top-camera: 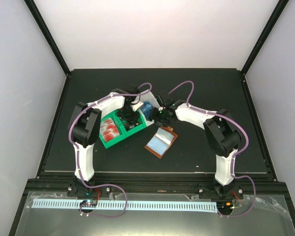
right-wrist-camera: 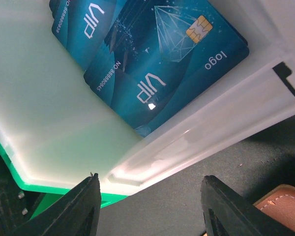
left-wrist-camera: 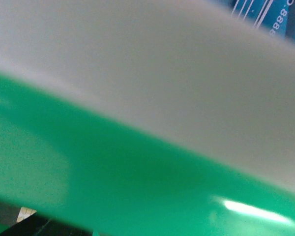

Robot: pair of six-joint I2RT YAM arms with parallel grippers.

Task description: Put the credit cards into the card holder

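Blue cards (right-wrist-camera: 152,69) marked VIP lie overlapping in the white section of the tray (right-wrist-camera: 73,128); the blue also shows in the top view. My right gripper is open at that section's near corner, nothing gripped between its fingers. Over the green part of the tray is my left gripper (top-camera: 133,117), its fingers too dark in the top view to judge. The left wrist view is filled by a blurred green wall (left-wrist-camera: 137,172) and white wall (left-wrist-camera: 137,64), with a blue card (left-wrist-camera: 270,17) beyond. The brown card holder (top-camera: 161,141) lies spread on the table.
Red-and-white cards (top-camera: 109,130) fill the tray's left green compartment. Dark cards (top-camera: 132,124) lie in the middle one, partly under my left arm. Table to the right of the holder is free.
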